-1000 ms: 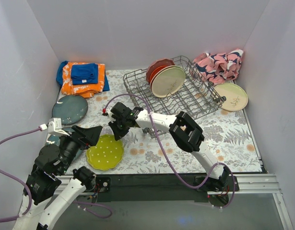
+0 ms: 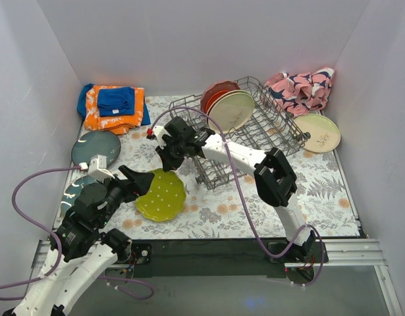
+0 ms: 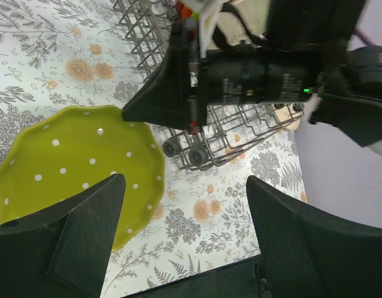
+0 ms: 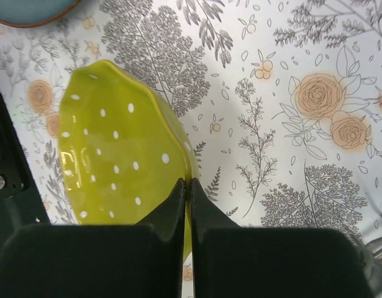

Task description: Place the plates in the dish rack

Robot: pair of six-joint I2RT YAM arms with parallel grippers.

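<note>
The yellow-green dotted plate (image 2: 159, 201) has its upper edge raised in my right gripper, whose fingers are shut on that rim. My left gripper is part open above the table beside the plate, nothing seen between its fingers. In the wire dish rack (image 2: 261, 135), red and pale green plates (image 2: 230, 112) stand at the back. A pale plate (image 2: 321, 135) lies right of the rack; dark grey-blue plates (image 2: 95, 149) lie on the left.
Folded orange and blue towels (image 2: 113, 105) sit at the back left, a pink patterned cloth (image 2: 301, 92) at the back right. The front right of the table is clear.
The right gripper has moved up and rightward with the plate's edge, drawing the plate along and lifting it. The left gripper has moved slightly right and up.
</note>
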